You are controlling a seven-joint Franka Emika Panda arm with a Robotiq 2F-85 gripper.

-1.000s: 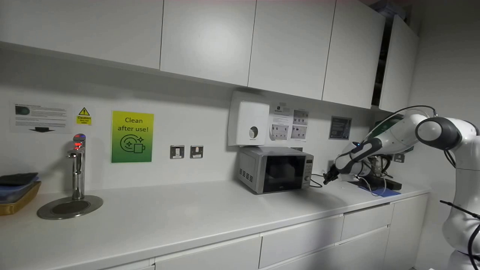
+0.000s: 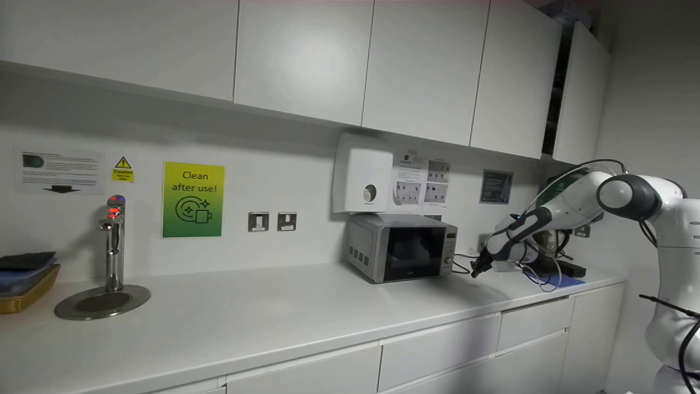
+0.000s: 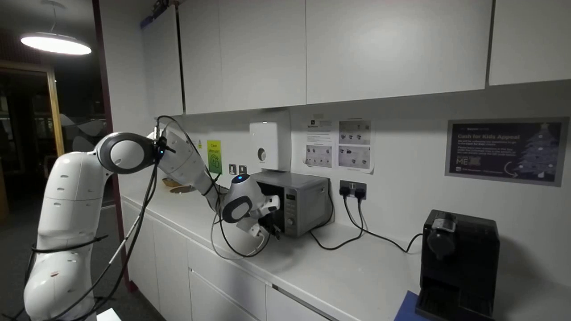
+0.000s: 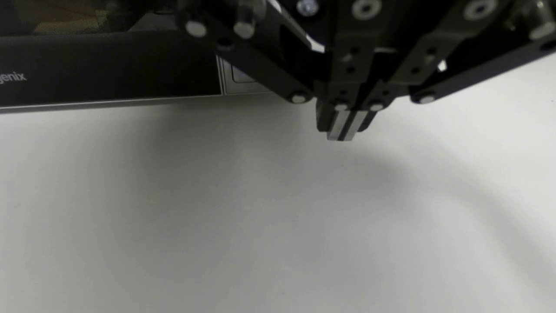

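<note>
The silver microwave (image 2: 403, 247) stands on the white counter with its dark door closed. In exterior view 1 my gripper (image 2: 475, 273) is just right of the microwave's control side, low over the counter. From exterior view 2, the gripper (image 3: 276, 233) appears by the front of the microwave (image 3: 304, 206), which it partly hides along with my arm. The wrist view shows the gripper shut, its fingertips together above bare counter and nothing visible between them. The lower front edge of the microwave (image 4: 114, 73) fills the upper left there. Whether the fingers touch anything cannot be told.
Black cables (image 3: 342, 241) run along the counter behind and right of the microwave. A black coffee machine (image 3: 457, 262) stands on a blue mat (image 3: 409, 308). At the far left is a tap (image 2: 115, 246). Counter left of the microwave (image 2: 256, 308) is clear.
The arm has shifted slightly left in exterior view 1. My gripper has come down a little and tilts more downward. The microwave has stayed put.
</note>
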